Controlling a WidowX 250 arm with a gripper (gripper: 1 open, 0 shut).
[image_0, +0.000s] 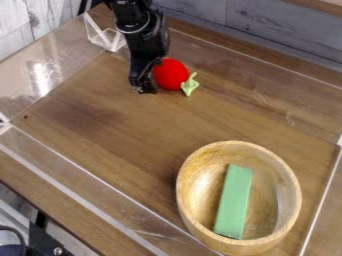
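Observation:
My black gripper (150, 78) reaches down at the upper left of the tabletop, its fingers just left of a red round object (171, 72) that has a green leafy top (190, 87), like a toy vegetable. Whether the fingers touch it, and how far apart they stand, I cannot tell. A wooden bowl (198, 169) at the lower right holds a green rectangular block (233, 202).
The wooden table (107, 130) is clear in the middle and at the left. Clear edging strips run along its borders, with a grey panelled wall (254, 28) behind. A clear plastic bracket (104, 35) stands at the back left corner.

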